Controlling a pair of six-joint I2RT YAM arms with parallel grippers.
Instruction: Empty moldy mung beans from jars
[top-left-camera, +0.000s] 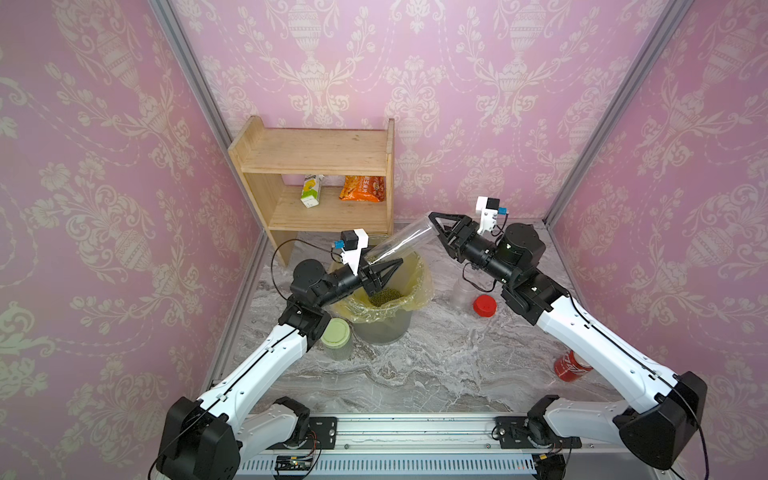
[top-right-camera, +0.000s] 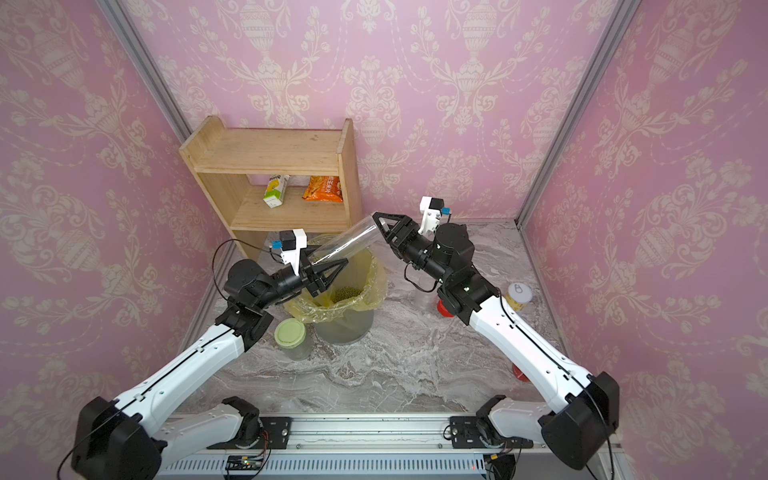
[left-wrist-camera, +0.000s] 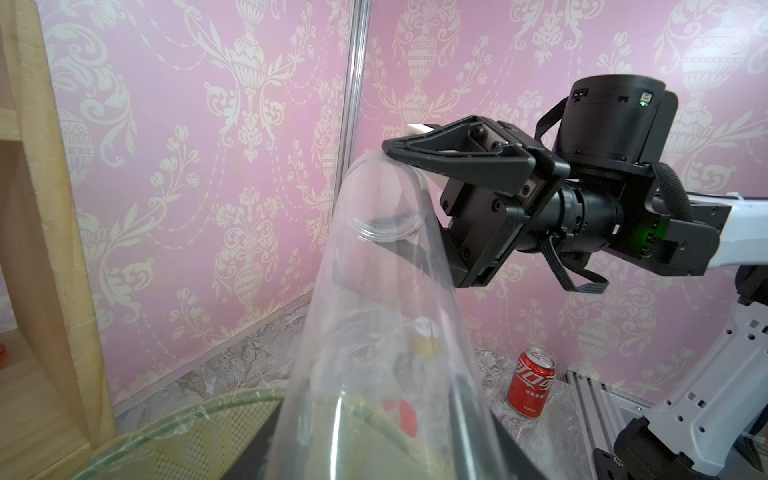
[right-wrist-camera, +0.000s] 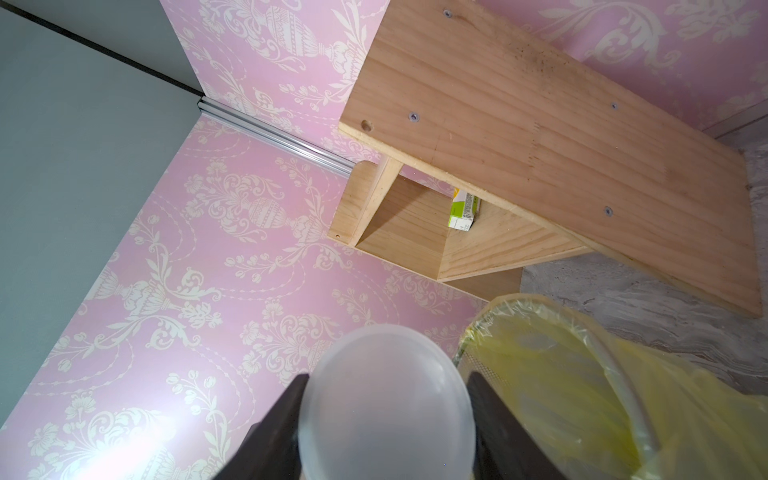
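Note:
My left gripper (top-left-camera: 376, 272) is shut on a tall clear jar (top-left-camera: 400, 240), which is tilted over the bin (top-left-camera: 396, 320) lined with a yellow bag, beans visible inside. In the left wrist view the jar (left-wrist-camera: 376, 336) looks empty. My right gripper (top-left-camera: 440, 224) is part open at the jar's raised end, its fingers around that end; whether they grip cannot be told. In the right wrist view that pale round end fills the space between the fingers.
A wooden shelf (top-left-camera: 312, 140) stands behind the bin. A green-lidded jar (top-left-camera: 336, 340) is at its front left. A red lid (top-left-camera: 484, 304) and Coke can (left-wrist-camera: 528, 384) lie to the right. The front middle counter is clear.

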